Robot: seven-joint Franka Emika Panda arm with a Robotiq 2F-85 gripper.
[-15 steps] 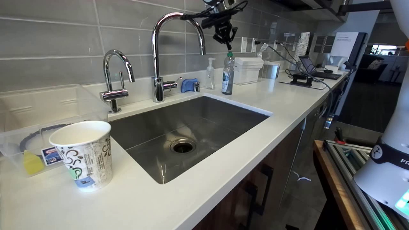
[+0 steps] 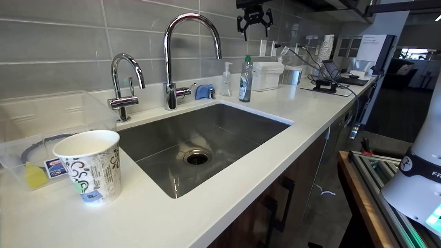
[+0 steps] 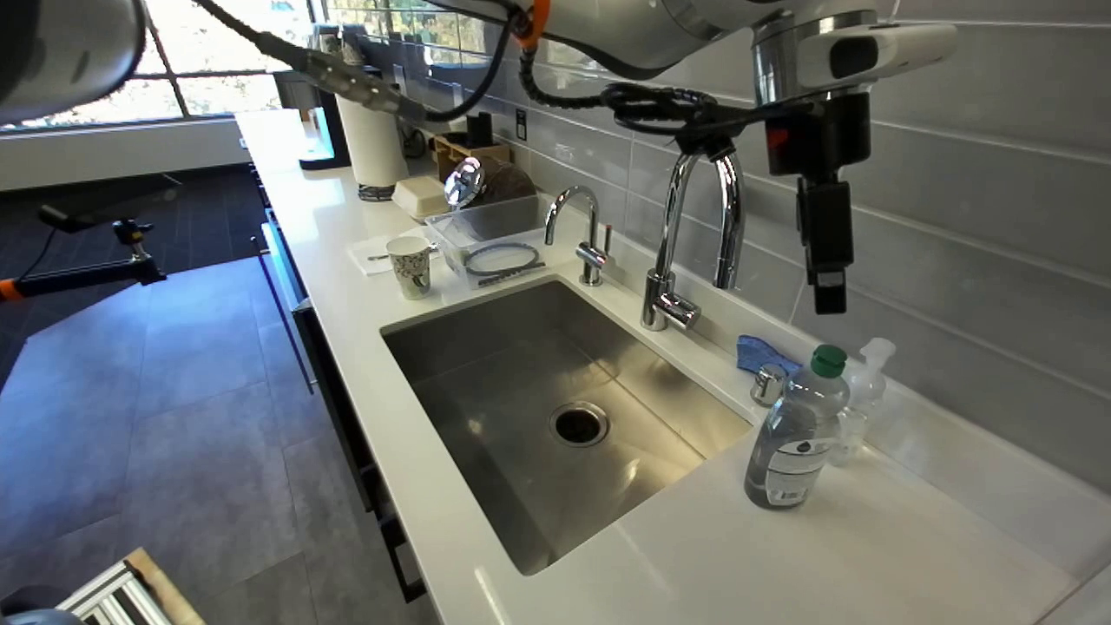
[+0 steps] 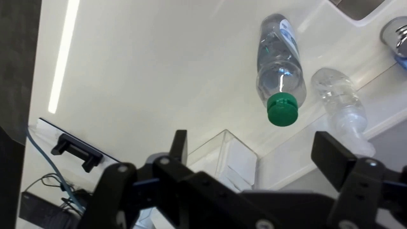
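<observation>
My gripper [image 2: 255,35] is open and hangs in the air near the tiled wall, fingers pointing down with nothing between them. In exterior view 2 the gripper [image 3: 830,302] shows edge-on, above the soap bottles. Below it on the counter stands a clear dish soap bottle [image 2: 245,82] with a green cap; the wrist view has this bottle [image 4: 280,68] ahead of the fingers, apart from them. A clear pump bottle [image 4: 341,101] stands close beside it, nearer the wall. At the other end of the sink is a patterned paper cup [image 2: 93,171], upright.
A steel sink [image 3: 489,427] is set into the counter, with a tall chrome faucet [image 2: 168,62] and a smaller faucet [image 2: 118,86] behind it. A blue sponge [image 2: 203,91], a white lidded box [image 2: 266,76] and a clear bin [image 2: 24,140] line the wall side. Front counter is clear.
The gripper has risen and moved away from above the green cap, and its tilt has straightened to pointing down, its fingers now visibly spread. Bottles and cup stand where they were.
</observation>
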